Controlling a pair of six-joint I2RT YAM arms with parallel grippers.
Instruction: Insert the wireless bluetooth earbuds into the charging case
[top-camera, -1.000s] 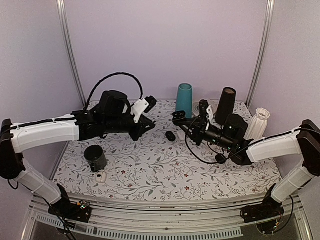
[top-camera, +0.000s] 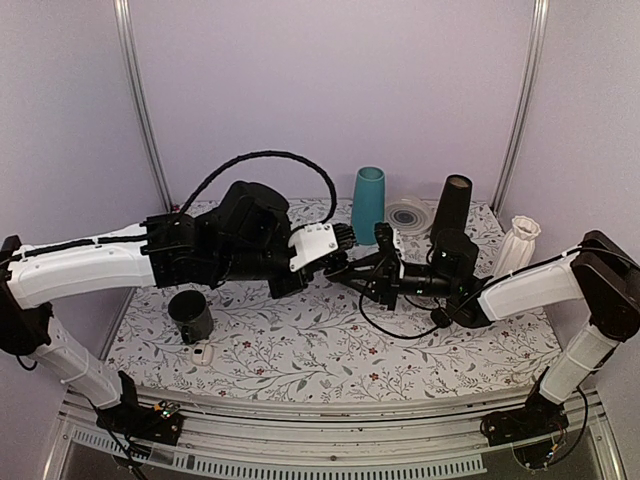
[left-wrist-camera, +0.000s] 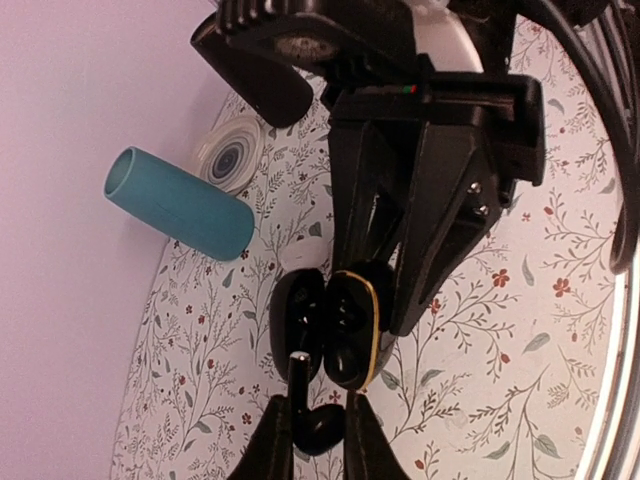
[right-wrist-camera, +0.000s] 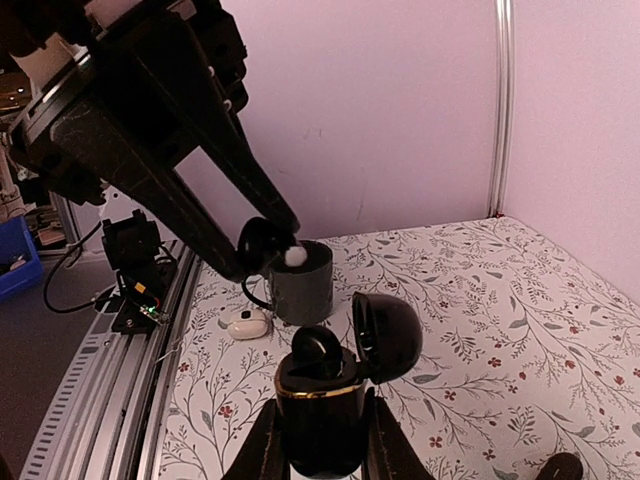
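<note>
A black charging case with a gold rim (right-wrist-camera: 322, 392) is held lid-up in my right gripper, which is shut on its lower body. Its lid (right-wrist-camera: 388, 335) stands open, and a rounded dark shape shows inside; whether that is a seated earbud I cannot tell. Between the fingertips of my left gripper is a black earbud (left-wrist-camera: 318, 430), its stem with a pale tip pointing towards the case. In the left wrist view the open case (left-wrist-camera: 350, 335) lies just beyond that stem. The earbud appears in the right wrist view (right-wrist-camera: 262, 245) above and left of the case, apart from it.
A dark mug (top-camera: 190, 316) and a small white case (top-camera: 202, 354) stand on the left. Behind are a teal cup (top-camera: 368, 205), a clear round lid (top-camera: 408, 214), a dark tumbler (top-camera: 452, 206) and a white vase (top-camera: 517, 246). The front middle of the patterned table is clear.
My left gripper has moved right and come close to the case. The right gripper has carried the case left and down, so the two now nearly meet in the top view.
</note>
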